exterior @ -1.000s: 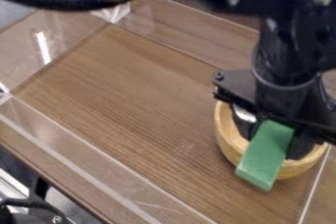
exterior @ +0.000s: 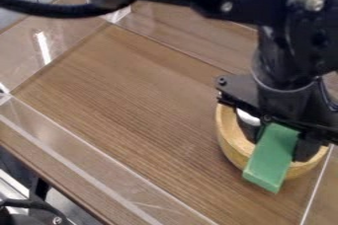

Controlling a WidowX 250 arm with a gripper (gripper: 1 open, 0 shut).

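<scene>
My gripper [exterior: 283,128] is low at the right, shut on a flat green object [exterior: 271,160] that hangs tilted over the front of a light wooden bowl [exterior: 232,140]. A pale item inside the bowl is mostly hidden behind the gripper, as is much of the bowl's back rim.
The wooden tabletop [exterior: 126,111] is clear to the left and centre. Clear-edged strips run along its left and front edges, with dark frame parts beyond at the lower left.
The gripper and green object have shifted very slightly over the last second, with the green object still held over the bowl.
</scene>
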